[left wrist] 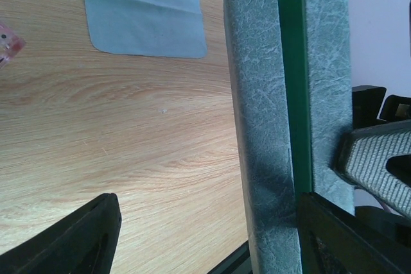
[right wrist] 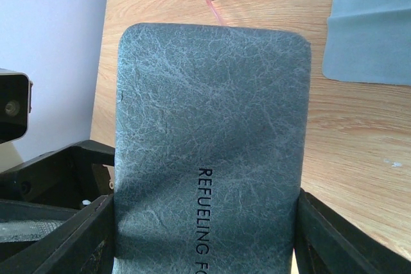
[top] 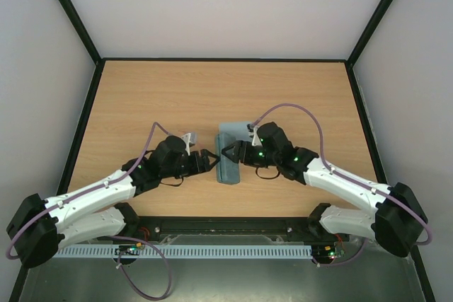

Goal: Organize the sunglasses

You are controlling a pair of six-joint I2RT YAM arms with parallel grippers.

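Observation:
A blue-grey glasses case, lettered "REFUELING" in the right wrist view, is parted along one side, showing a green inside. My right gripper is shut across the case's width, a finger against each side. At the case's left side is my left gripper. Its fingers stand well apart in the left wrist view, the right one against the case at its opening, with bare gap beside the left one; a firm hold does not show. A pink clear piece and a pink strip, perhaps the sunglasses, are partly in view.
A light blue cloth lies flat on the wooden table behind the case. Both arms come close together at the table's middle. The table's far part and both sides are clear.

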